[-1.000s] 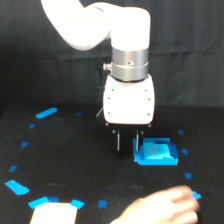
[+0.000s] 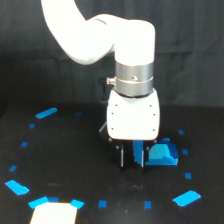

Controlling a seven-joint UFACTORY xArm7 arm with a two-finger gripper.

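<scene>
My gripper [image 2: 134, 158] hangs over the middle of the black table, its two dark fingers pointing down and apart. Blue shows in the gap between them, apparently part of the small blue tray [image 2: 166, 158] behind. The tray sits to the right, its left part hidden by the white hand of the arm. From this one view I cannot tell whether the fingers touch it.
Blue tape marks [image 2: 17, 187] are scattered over the dark table. At the front left edge stands a pale, cream-coloured object [image 2: 54, 214], cut off by the frame. Otherwise the table's left side looks clear.
My gripper has moved lower and slightly right, now overlapping the tray's left part in view. A person's hand at the lower right has gone. The tray looks unmoved.
</scene>
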